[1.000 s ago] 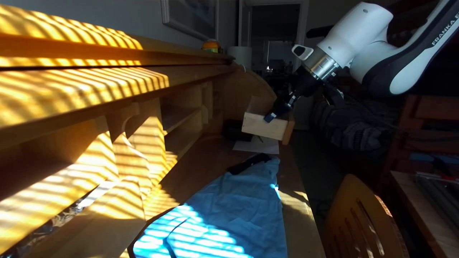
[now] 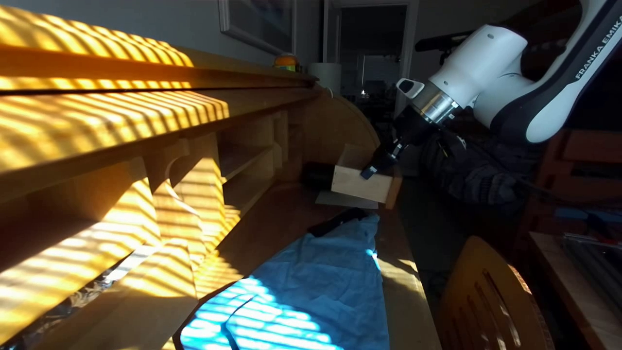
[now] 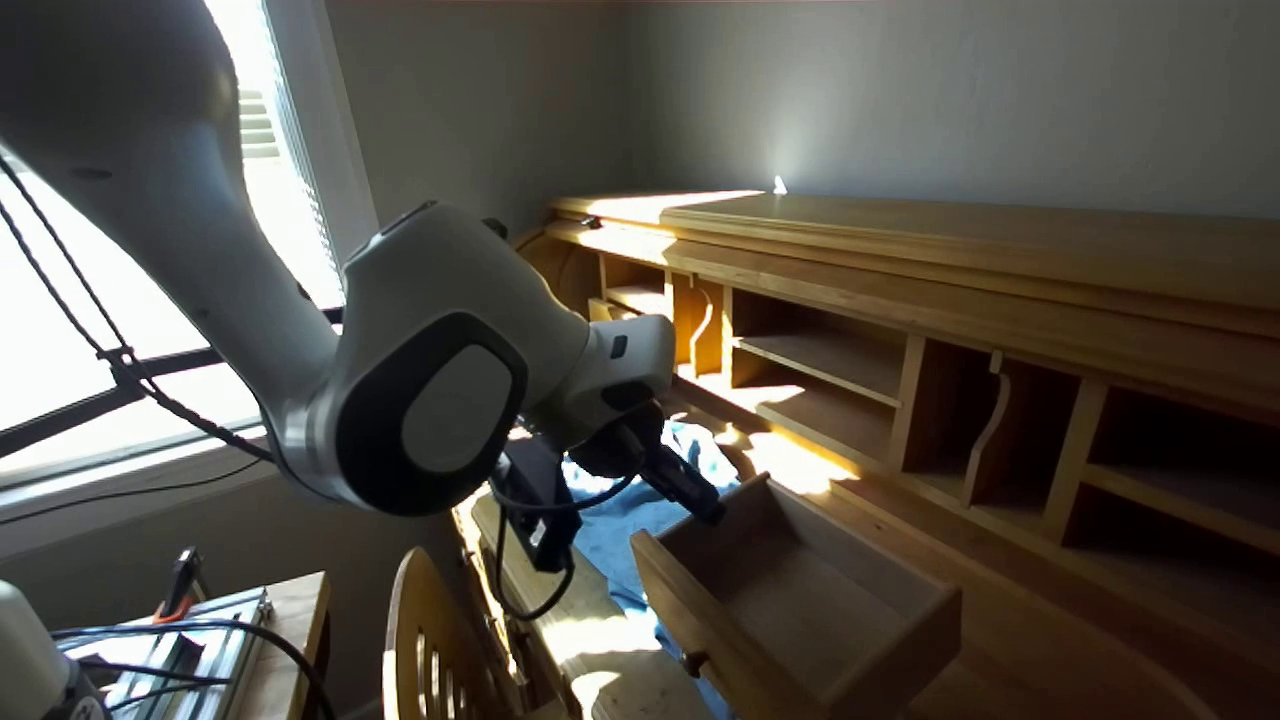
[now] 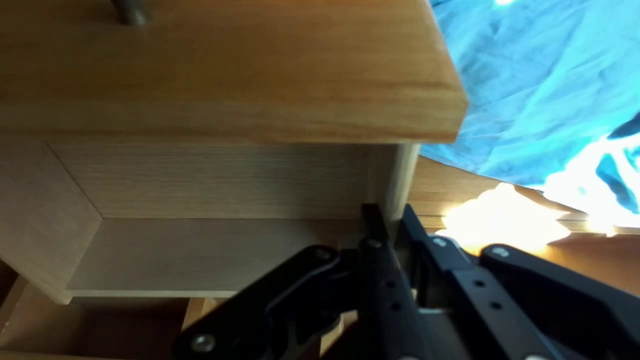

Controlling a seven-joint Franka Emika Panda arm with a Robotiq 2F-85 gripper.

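A small wooden drawer [image 3: 816, 600], taken out of the desk, hangs from my gripper [image 2: 370, 171] near the far end of the desktop in exterior view 1. The gripper is shut on the drawer's thin side wall [image 4: 403, 180], one finger inside the box and one outside. The wrist view shows the drawer's thick front panel [image 4: 240, 78] across the top, with part of its knob at the upper left. As exterior view 2 shows, the drawer's inside is empty. Whether its underside touches the desktop cannot be told.
A blue cloth [image 2: 315, 274] covers the desktop's near part, with a black item [image 2: 338, 222] at its far end. A pale sheet [image 2: 347, 200] lies below the drawer. Cubbyholes [image 3: 816, 360] line the desk's back. A wooden chair [image 2: 495, 297] stands in front.
My gripper and the drawer have come down toward the desktop and shifted slightly right in exterior view 1. The drawer now covers more of the pale sheet.
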